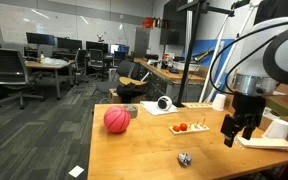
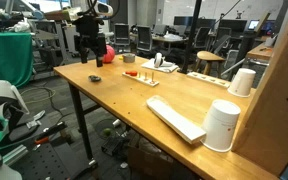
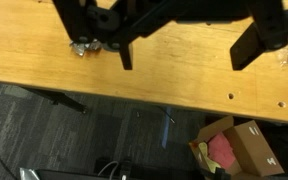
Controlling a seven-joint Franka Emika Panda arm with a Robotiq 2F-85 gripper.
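My gripper (image 1: 238,137) hangs above the near right part of the wooden table (image 1: 144,160), its fingers wide apart. In the wrist view its dark fingers (image 3: 246,48) stand at either side with only bare tabletop between them. A small crumpled silvery object (image 1: 185,159) lies on the table near its front edge. That silvery object (image 3: 85,48) shows right up against the left finger in the wrist view. A wooden rack (image 2: 149,82) with small red pieces rests farther back. The red ball (image 1: 116,119) sits at the table's left side.
A long white box (image 2: 176,118) lies along the table edge, with upturned white cups (image 2: 221,126) near it. A metal pot (image 1: 131,109) and a white roll (image 1: 165,103) stand at the back. An open cardboard box (image 3: 246,147) is on the floor. The table's middle is largely clear.
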